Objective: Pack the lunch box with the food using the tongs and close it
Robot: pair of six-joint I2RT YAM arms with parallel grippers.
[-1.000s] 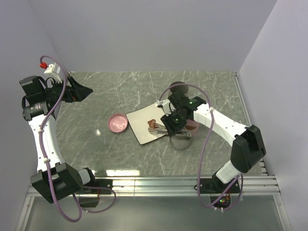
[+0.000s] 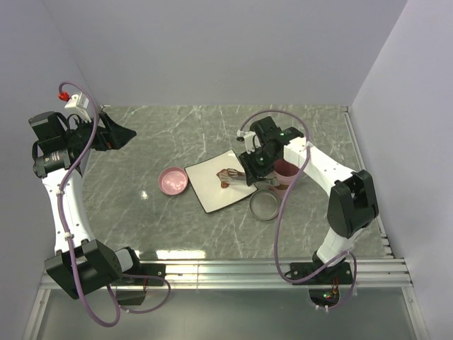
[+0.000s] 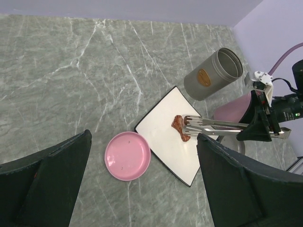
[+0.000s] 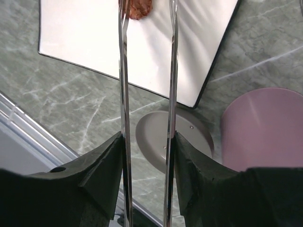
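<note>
A brown piece of food lies on the white board. Metal tongs are between the fingers of my right gripper, one tong arm against each finger. The tong tips are spread and reach over the board; in the right wrist view one tip overlaps the food's left part, while the other stands apart to its right. Far left, my left gripper hangs open and empty. A pink dish stands left of the board.
Right of the board are a pink container and a round grey dish or lid. Behind them stands a grey canister with a brown label, hidden by my right arm in the top view. The table's left quarter is clear.
My right gripper and the tongs have shifted toward the back of the table, and the tong tips now straddle the food area. The left arm and the dishes have not moved.
</note>
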